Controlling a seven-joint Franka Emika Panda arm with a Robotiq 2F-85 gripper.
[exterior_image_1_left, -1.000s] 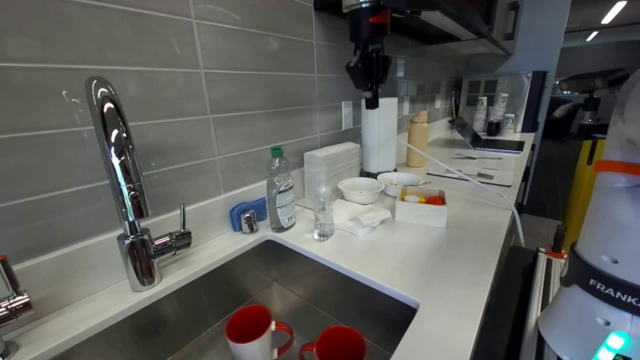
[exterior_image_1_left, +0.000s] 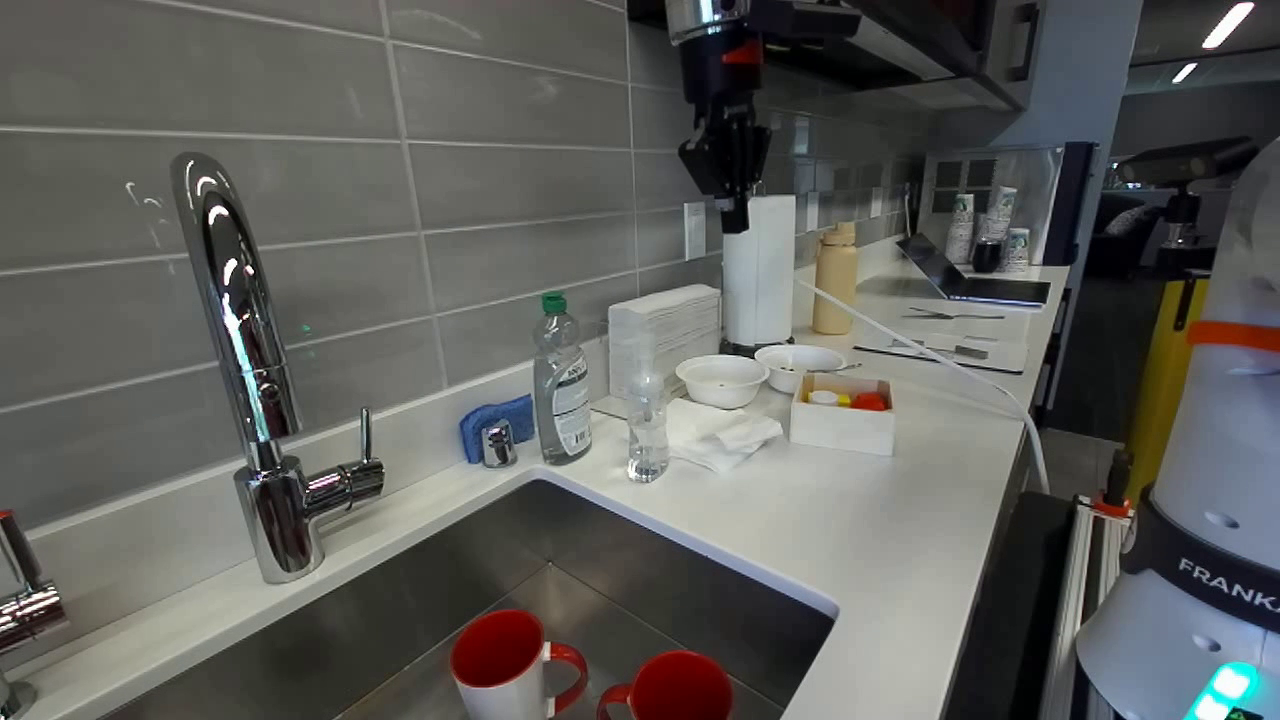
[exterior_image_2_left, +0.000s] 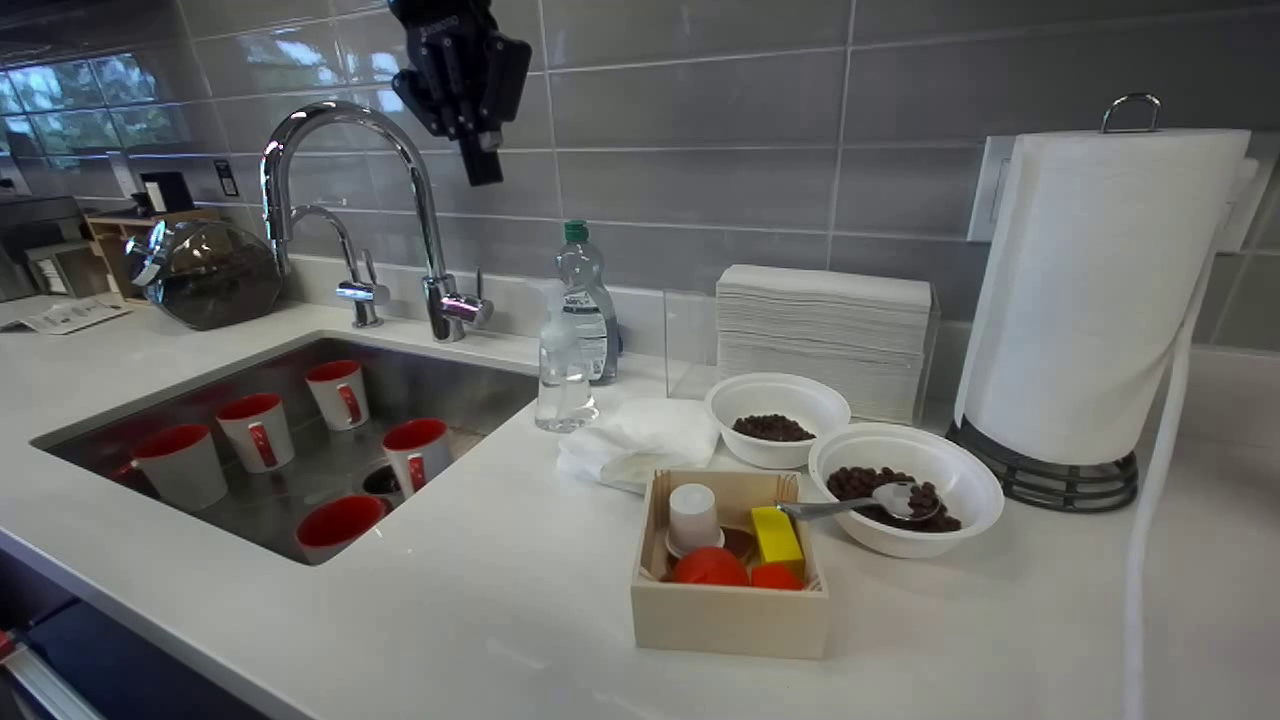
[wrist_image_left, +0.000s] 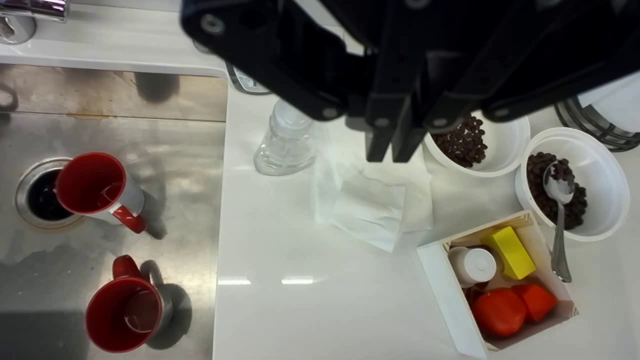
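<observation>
My gripper is shut, with nothing showing between its fingertips; in the second exterior view the gripper (exterior_image_2_left: 483, 174) hangs high above the counter, in front of the tiled wall. Below it in the wrist view lie crumpled white napkins (wrist_image_left: 370, 207), beside a clear bottle (wrist_image_left: 288, 147). Two white bowls hold dark brown pieces: one bowl (wrist_image_left: 507, 144) is partly covered by the gripper, the other bowl (wrist_image_left: 609, 192) has a spoon (wrist_image_left: 559, 240) resting in it. A small wooden box (exterior_image_2_left: 728, 622) contains a white cup (wrist_image_left: 477, 266), a yellow block (wrist_image_left: 510, 252) and red items (wrist_image_left: 499, 312).
Several red-and-white mugs stand in the steel sink, one mug (wrist_image_left: 129, 309) near its edge. A tall faucet (exterior_image_2_left: 348, 114), a green-capped soap bottle (exterior_image_2_left: 588, 300), a napkin stack (exterior_image_2_left: 822, 336) and a paper towel roll (exterior_image_2_left: 1098, 300) line the wall. The front counter is clear.
My gripper has moved slightly left and a little lower in the first exterior view. The objects on the counter and in the sink have not moved.
</observation>
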